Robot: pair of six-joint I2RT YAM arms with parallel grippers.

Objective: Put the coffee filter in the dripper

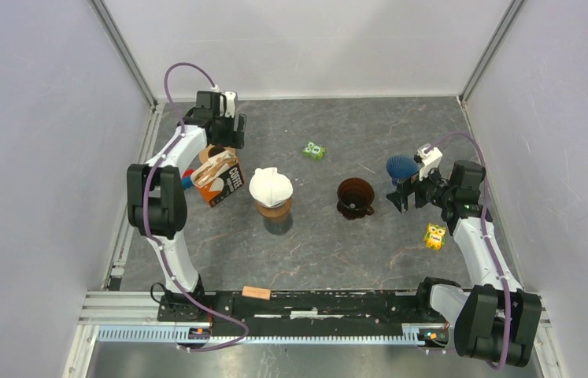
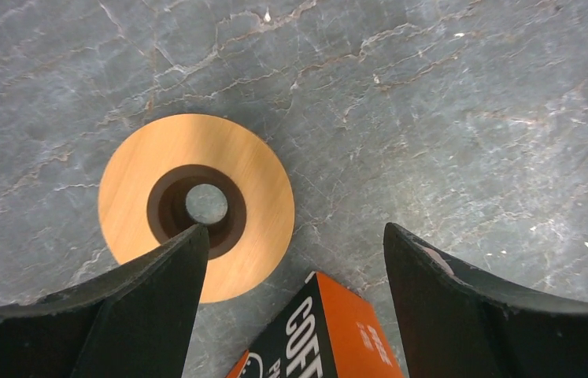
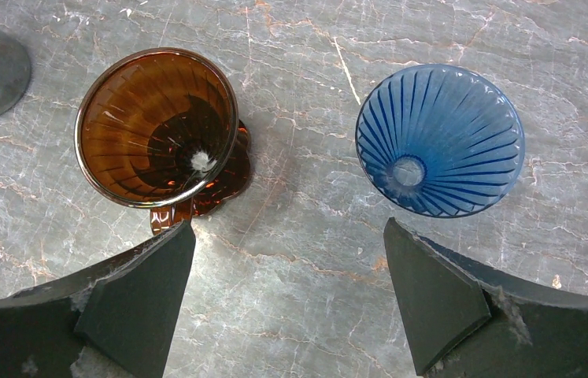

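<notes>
My left gripper (image 1: 235,130) is open above a cork ring (image 2: 251,189) and the orange coffee box (image 1: 226,185), which has pale filters in its top; nothing is between its fingers. A white item, perhaps filters (image 1: 270,184), sits on a wood-collared glass vessel (image 1: 274,211). A brown dripper (image 3: 157,126) stands at the centre right, with a blue ribbed dripper (image 3: 440,142) to its right. My right gripper (image 1: 401,197) hangs open near both drippers, empty.
A green toy (image 1: 314,150) lies at the back, a yellow one (image 1: 434,236) at right front. A red and blue item (image 1: 185,179) is beside the box. The front middle is clear.
</notes>
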